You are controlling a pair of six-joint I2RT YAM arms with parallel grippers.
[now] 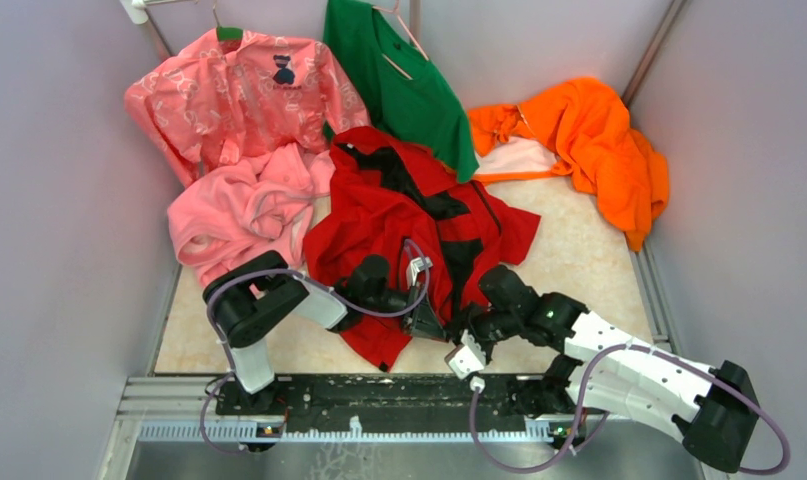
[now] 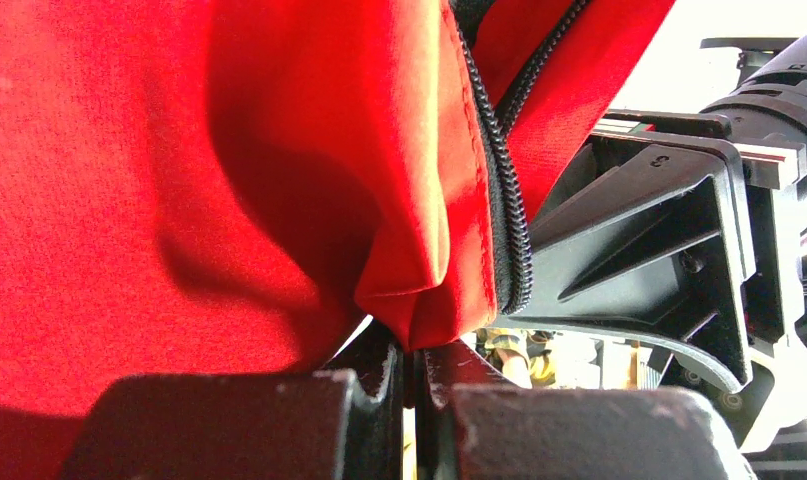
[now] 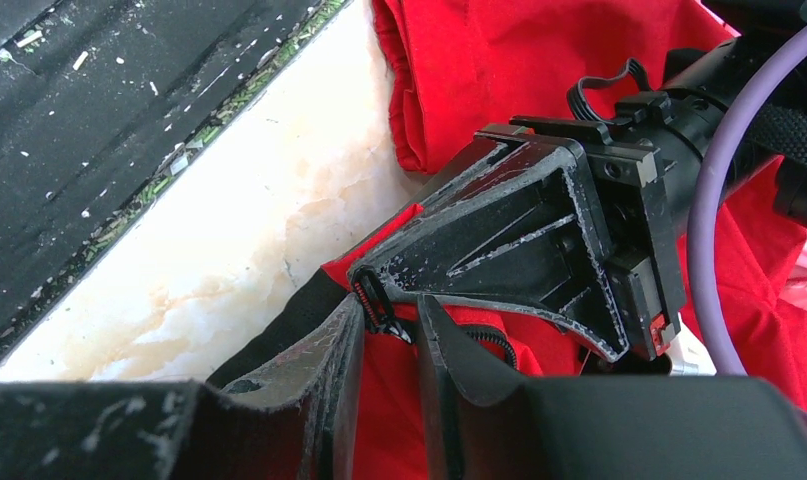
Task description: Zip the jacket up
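Note:
The red jacket (image 1: 349, 230) lies spread on the table, with black lining and a zipper (image 2: 509, 200) along its edge. My left gripper is shut on the jacket's red hem beside the zipper's end. In the right wrist view a black zipper end with a metal piece (image 3: 377, 310) sits at the left gripper's tip. My right gripper faces that piece, its fingers part open around it; whether they touch it is unclear. In the top view both grippers meet low at the jacket's front.
Pink garments (image 1: 239, 110) lie at the left, a green top (image 1: 389, 90) at the back, an orange garment (image 1: 599, 150) at the right. Bare table (image 1: 579, 270) shows at right; the dark front edge (image 3: 79, 100) is close to both grippers.

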